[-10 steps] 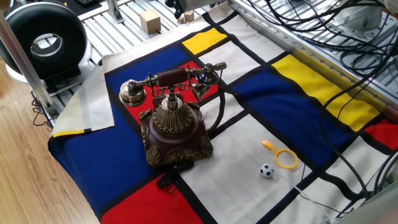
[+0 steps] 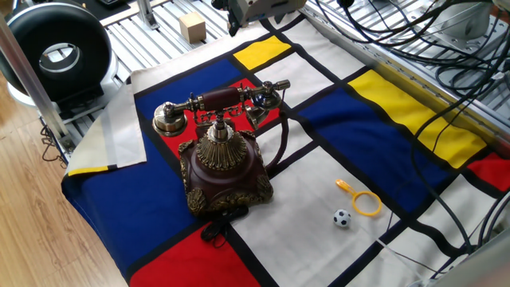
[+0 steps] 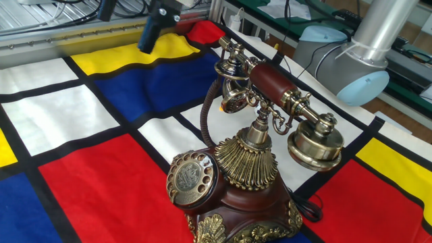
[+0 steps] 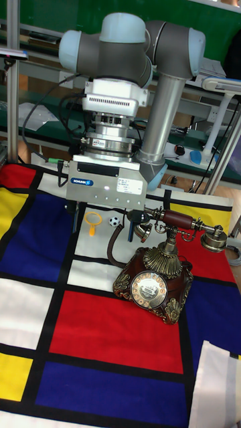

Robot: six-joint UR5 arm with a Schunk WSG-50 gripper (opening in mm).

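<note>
My gripper (image 4: 103, 233) hangs above the cloth with its two fingers wide apart and nothing between them. Two dark fingers show at the top of exterior view 2; in exterior view 1 only part of the gripper enters at the top edge. An antique-style telephone (image 2: 227, 163), dark red with brass trim, stands upright, its handset (image 3: 273, 84) resting on the cradle. In exterior view 3 the phone is just right of my gripper. A small black-and-white football (image 2: 342, 218) and a yellow ring-shaped toy with a handle (image 2: 366, 203) lie close together on a white patch.
A colour-block cloth (image 2: 319, 239) covers the table, its corner folded over at the left. A wooden block (image 2: 192, 27) sits beyond it on the slatted surface. Black cables (image 2: 430, 151) cross the right side. Much of the cloth left of the phone in exterior view 3 is bare.
In exterior view 1 part of my gripper has come into sight at the top edge, covering small wooden pieces seen before. The phone, ball and yellow toy have stayed put.
</note>
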